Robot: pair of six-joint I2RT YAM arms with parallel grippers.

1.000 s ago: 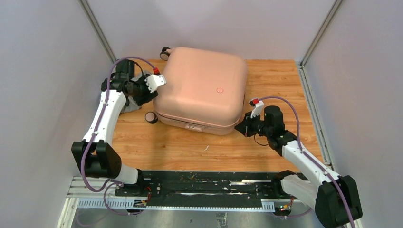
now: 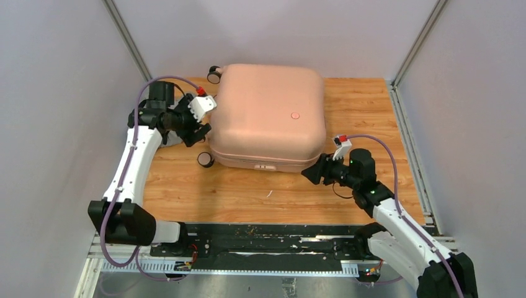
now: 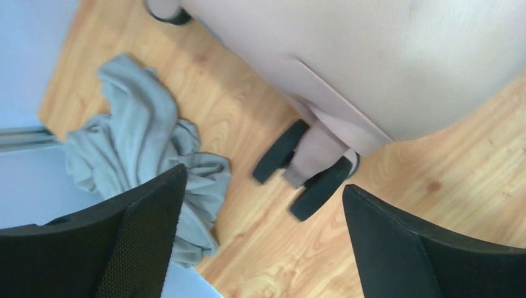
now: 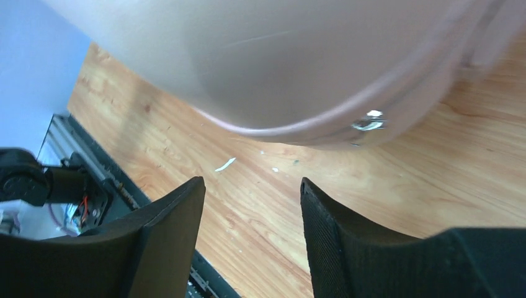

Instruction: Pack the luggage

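A closed salmon-pink suitcase [image 2: 267,112] lies on its side on the wooden table, wheels toward the left. My left gripper [image 2: 197,133] is at its left end; in the left wrist view its fingers [image 3: 105,242] stand apart with nothing between them, over a wheel [image 3: 316,167] and a heap of grey cloth [image 3: 136,149]. My right gripper [image 2: 313,172] is at the suitcase's front right corner; in the right wrist view its fingers [image 4: 161,242] are apart, empty, just short of the shell.
The grey cloth lies behind my left arm, mostly hidden from above. Bare table [image 2: 260,205] runs along the front and right side. Walls and metal rails bound the back and sides.
My left gripper has moved toward the front and so has my right one.
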